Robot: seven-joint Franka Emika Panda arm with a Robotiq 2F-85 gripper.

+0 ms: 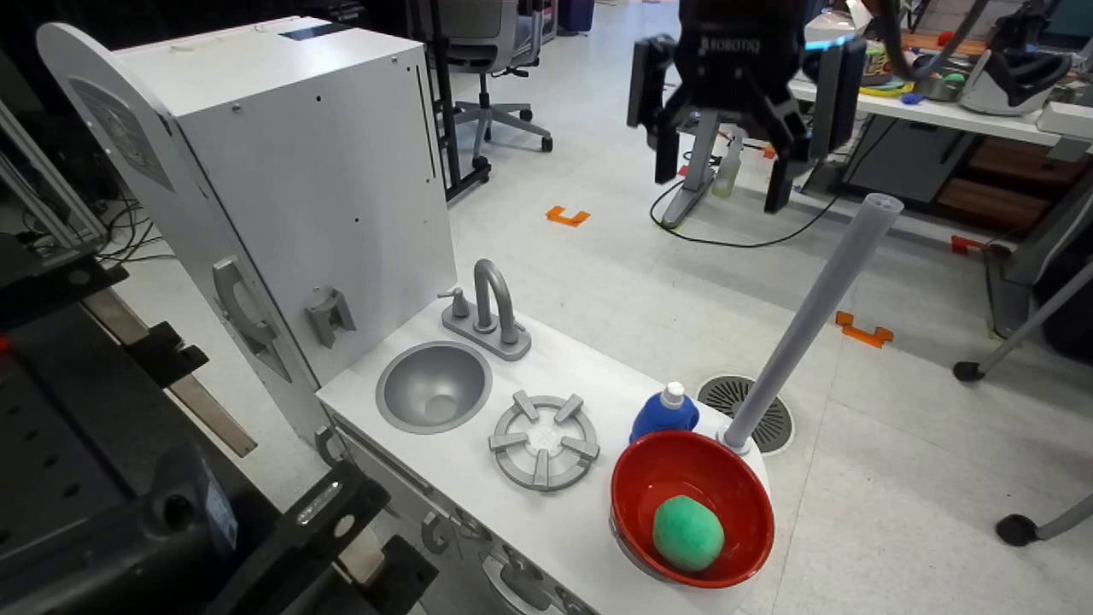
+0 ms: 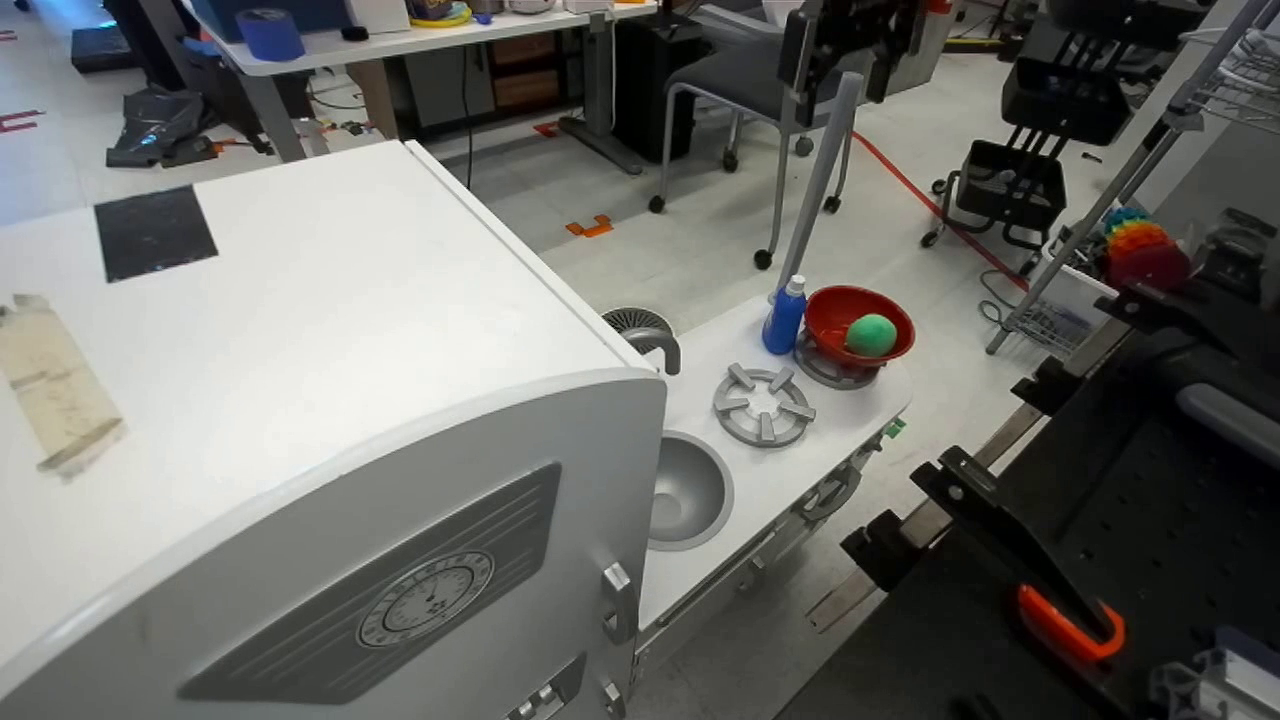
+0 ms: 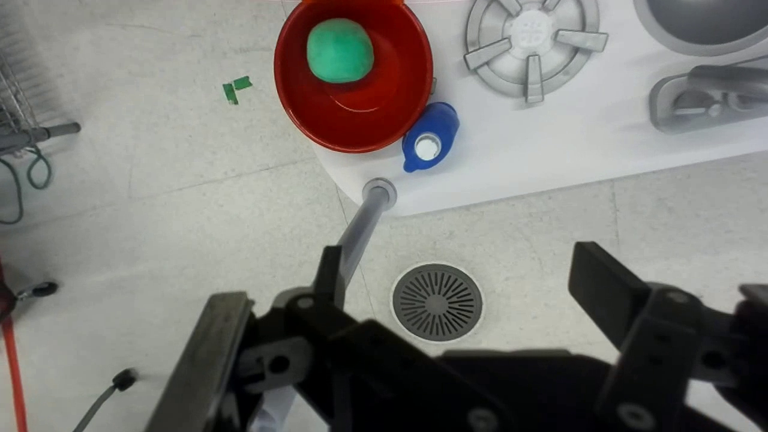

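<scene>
My gripper hangs open high above the floor, beyond the counter's far edge, with nothing between its fingers. In the wrist view its two fingers stand wide apart over the floor. A red bowl sits at the end of the toy kitchen's white counter, and a green ball-like object lies inside it. Close against the bowl stands a blue bottle with a white cap. Next to these is a grey burner, and farther along comes the round sink.
A grey post rises steeply from the counter's corner near the bowl and bottle. The faucet stands behind the sink, beside the tall white cabinet. Bare counter lies around the burner.
</scene>
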